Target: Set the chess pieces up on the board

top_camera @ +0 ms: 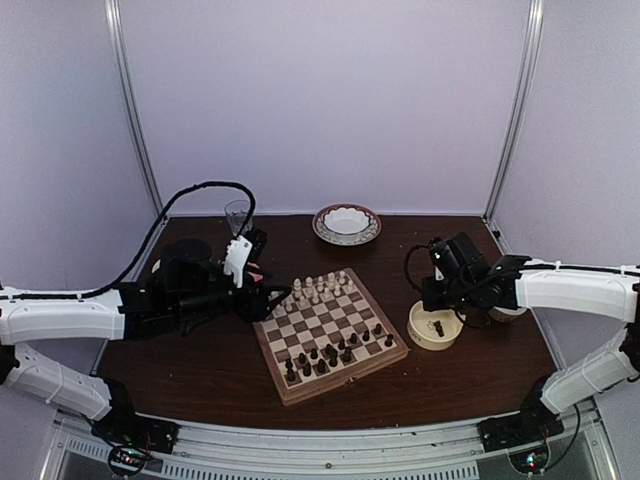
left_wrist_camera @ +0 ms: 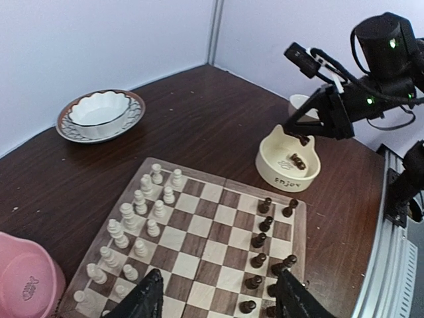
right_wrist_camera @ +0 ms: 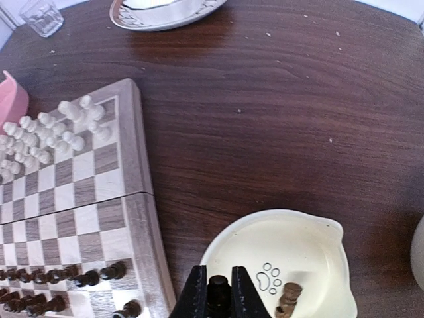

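The chessboard (top_camera: 318, 323) lies mid-table, white pieces (left_wrist_camera: 114, 233) along its far side and dark pieces (left_wrist_camera: 258, 240) along its near side. To its right stands a cream bowl (top_camera: 423, 341) marked "enjoy", where a dark piece (right_wrist_camera: 287, 299) lies on its side. Above the bowl, my right gripper is shut on a dark chess piece (right_wrist_camera: 218, 287); the piece's lower part is out of sight in the right wrist view. Over the board's left edge hovers my left gripper, open, nothing held between its fingers.
A pink bowl (left_wrist_camera: 25, 275) stands left of the board, partly behind the left arm in the top view. Plates with a white dish (top_camera: 346, 222) and a glass (top_camera: 237, 212) are at the back. Another bowl (top_camera: 507, 311) sits by the right arm. Bare table lies behind the cream bowl.
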